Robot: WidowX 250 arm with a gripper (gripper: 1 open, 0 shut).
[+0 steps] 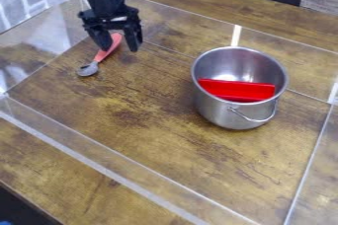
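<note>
My black gripper (117,36) is at the upper left, open, its fingers pointing down around the handle of a spoon (106,52) with a red handle and a silver head, which lies on the wooden table. A steel pot (238,111) with a wire handle stands at the right, with a red block (235,90) inside it.
The wooden table (145,160) is clear in the middle and front. Pale strips run along its surface near the left, back and right edges.
</note>
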